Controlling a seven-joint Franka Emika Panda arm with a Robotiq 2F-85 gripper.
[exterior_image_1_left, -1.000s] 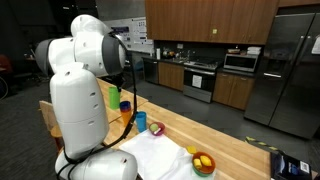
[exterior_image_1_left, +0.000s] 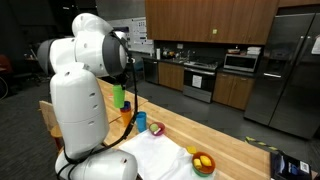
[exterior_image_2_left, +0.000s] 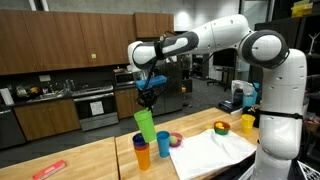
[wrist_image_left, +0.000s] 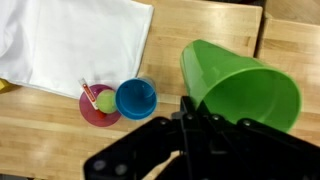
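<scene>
A green cup (exterior_image_2_left: 145, 124) hangs tilted in the air, with my gripper (exterior_image_2_left: 146, 105) shut on its rim. In the wrist view the green cup (wrist_image_left: 245, 92) shows its open mouth, and the fingers reach its near edge. Just below it stands an orange cup (exterior_image_2_left: 143, 159) with a dark blue cup (exterior_image_2_left: 139, 141) at its top. In exterior view 1 the green cup (exterior_image_1_left: 118, 97) is above and slightly left of the orange cup (exterior_image_1_left: 126, 115). From these views I cannot tell whether the green cup touches the stack.
A blue cup (exterior_image_2_left: 163, 140) stands beside the stack. Near it is a small red bowl (wrist_image_left: 98, 104) with items inside. A white cloth (wrist_image_left: 75, 45) lies on the table, and an orange and green bowl (exterior_image_1_left: 203, 164) holds yellow things. The wooden table is clear toward the right, except for a black device at its right end.
The green cup has shifted slightly to the right in exterior view 1, staying in my gripper. The other cups and bowls have not visibly moved.
</scene>
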